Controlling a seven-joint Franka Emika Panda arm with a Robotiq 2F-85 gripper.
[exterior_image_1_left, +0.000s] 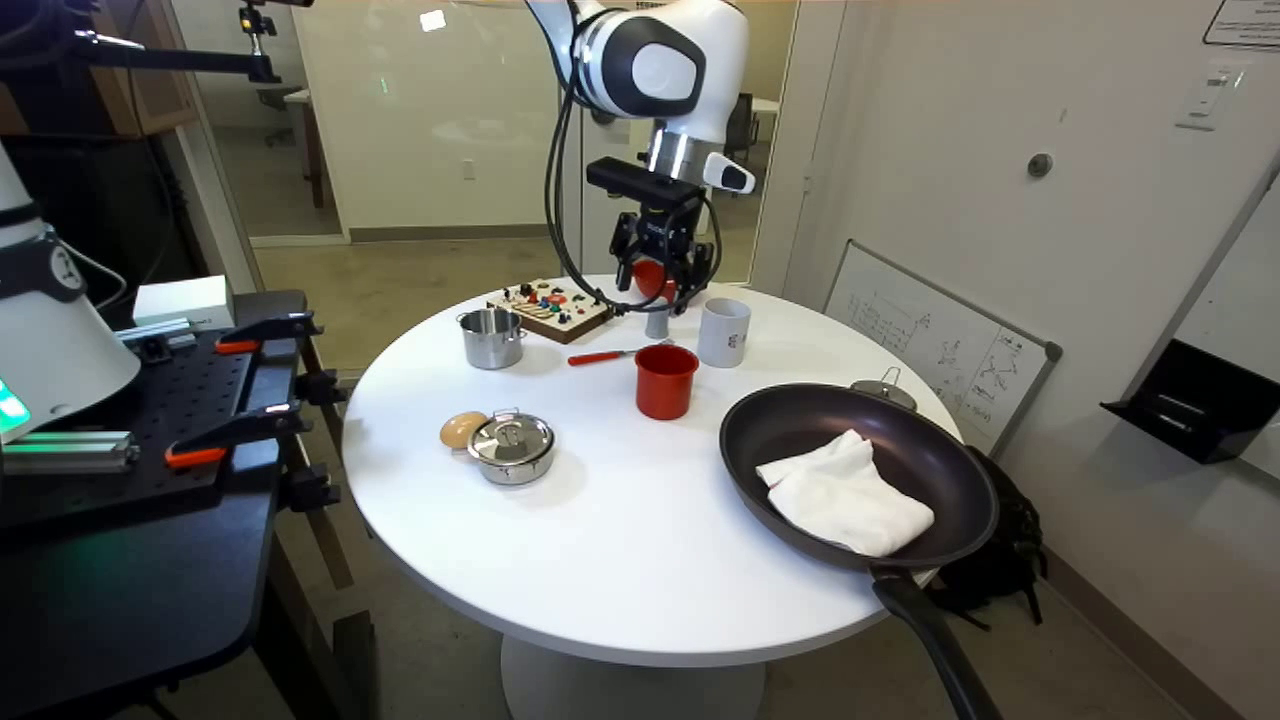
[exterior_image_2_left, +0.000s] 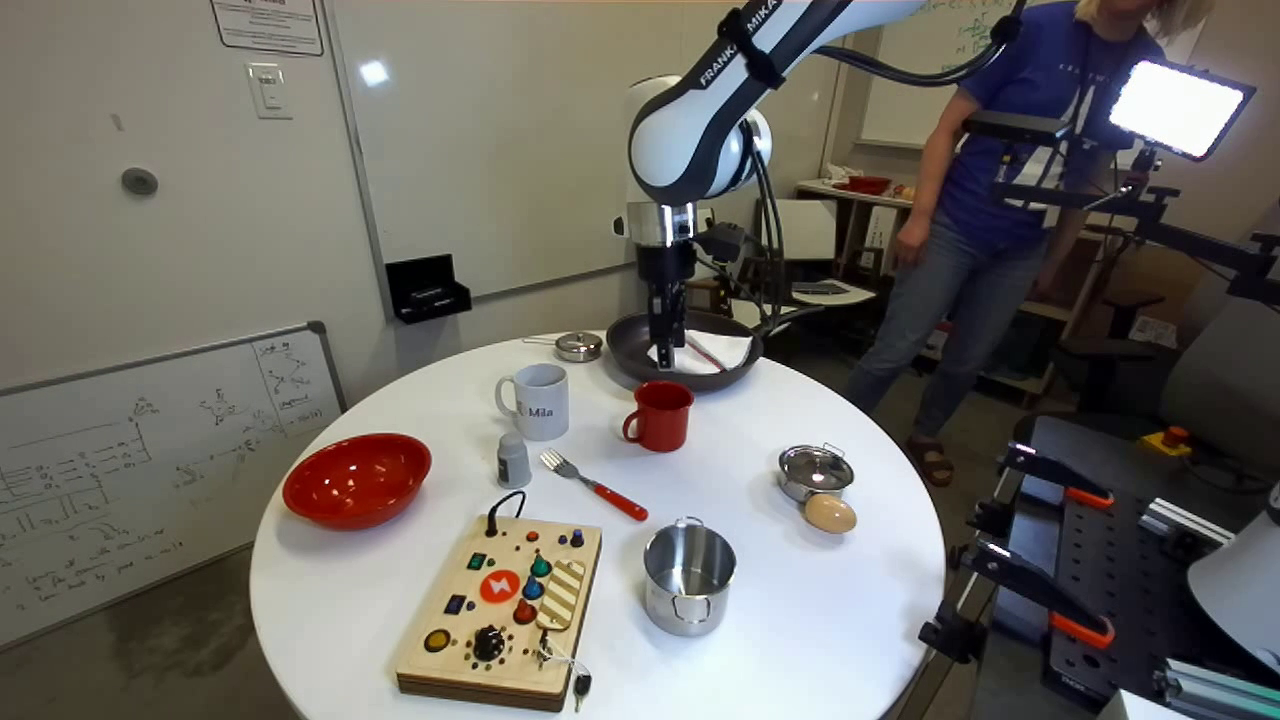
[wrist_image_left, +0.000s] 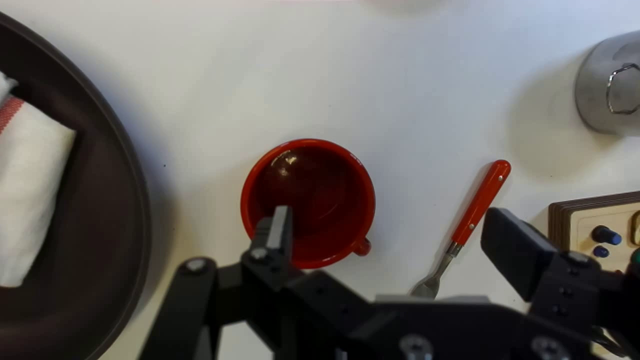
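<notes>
My gripper (exterior_image_1_left: 659, 266) hangs above the table, its fingers (wrist_image_left: 279, 231) spread wide with nothing between them. In the wrist view one finger overlaps the near rim of the red mug (wrist_image_left: 309, 198), while the other is off to the right, past the fork (wrist_image_left: 477, 207). Upright on the table, the red mug (exterior_image_2_left: 660, 416) looks empty from above. Beside it stand a white mug (exterior_image_2_left: 539, 402) with a printed name and a small grey shaker (exterior_image_2_left: 513, 461). The red-handled fork (exterior_image_2_left: 596, 486) lies flat between the shaker and an open steel pot (exterior_image_2_left: 690, 578).
A large black pan (exterior_image_1_left: 948, 480) holds a folded white cloth (exterior_image_1_left: 846, 498). The wooden switch board (exterior_image_2_left: 486, 612), red bowl (exterior_image_2_left: 357, 480), lidded steel pot (exterior_image_1_left: 512, 446) and brown egg (exterior_image_1_left: 462, 430) also stand around. Bare tabletop (exterior_image_1_left: 624, 540) lies toward the front.
</notes>
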